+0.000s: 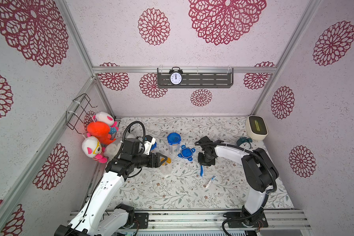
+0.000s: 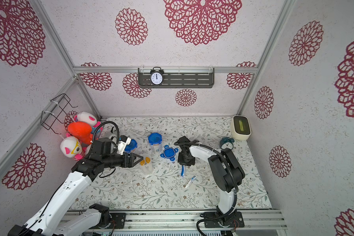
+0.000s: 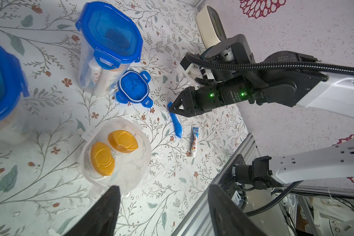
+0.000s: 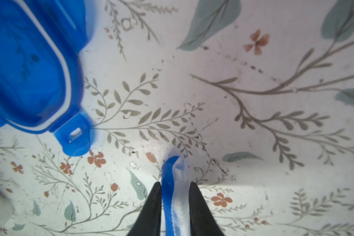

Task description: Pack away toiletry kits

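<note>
My right gripper is shut on a blue-and-white toothbrush [image 4: 173, 177]; the top left view shows most of the toothbrush [image 1: 201, 171] extending toward the front from the fingers. Just in front lies a small toothpaste tube [image 3: 194, 141]. A clear open container [image 3: 133, 165] holds two items with orange caps [image 3: 102, 159]. Next to it my left gripper is open, its fingers apart with nothing between them. The loose blue lid [image 3: 134, 87] rests flat between the right gripper and a lidded jar [image 3: 110, 35] with items inside.
Another blue-lidded jar [image 3: 0, 82] stands on the left. Plush toys [image 1: 100, 131] crowd the left wall. A small clock [image 2: 226, 143] and a cream box [image 2: 240, 127] are at the right back. The front middle of the table is mostly free.
</note>
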